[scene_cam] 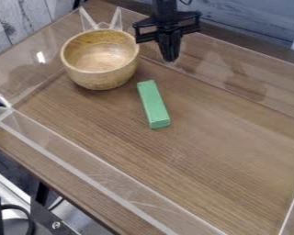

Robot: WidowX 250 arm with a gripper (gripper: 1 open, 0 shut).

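Note:
My black gripper [169,29] hangs at the top middle, over the back of the wooden table, to the right of a large tan bowl [99,74]. I see nothing held between its fingers, which look close together; it is small in view. A green rectangular block [153,105] lies on the table below and right of the bowl, well apart from the gripper.
The wooden table [211,165] is clear on the right and in front. A white pointed object [100,20] is behind the bowl. Black cables or parts [15,220] sit at the lower left, off the table.

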